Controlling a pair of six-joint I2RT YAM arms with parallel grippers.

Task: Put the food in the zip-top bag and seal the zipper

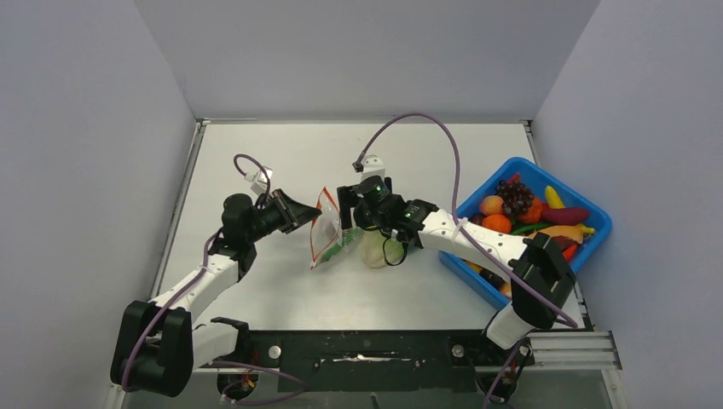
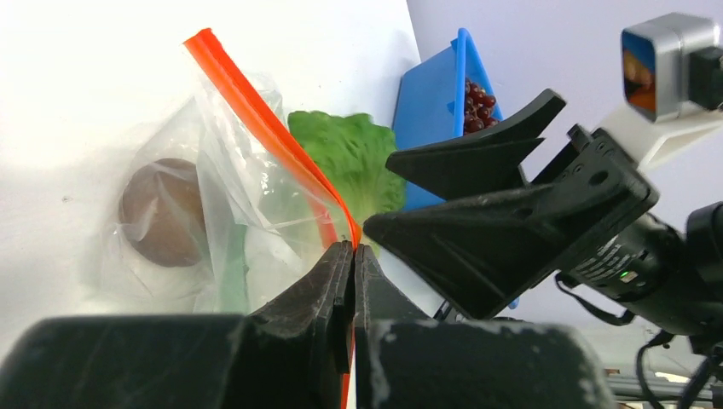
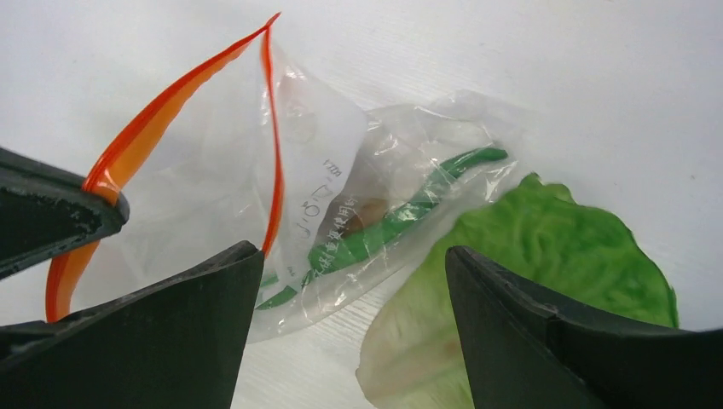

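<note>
My left gripper is shut on the orange zip edge [image 2: 256,111] of the clear bag [image 3: 324,145], whose mouth gapes open. Inside the bag lie a long green vegetable [image 3: 388,230] and a brown round food [image 2: 162,211]. A green lettuce [image 3: 554,247] rests outside the bag, on the table beside it, pale end toward the front. Above the bag and lettuce hovers my right gripper, its fingers spread apart and nothing held between them. From the top, the right arm partly covers the lettuce [image 1: 377,249].
A blue bin [image 1: 604,223] of fruit and vegetables stands at the right, with the right arm passing over its front corner. The table [image 1: 273,294] is clear at the front left and at the back.
</note>
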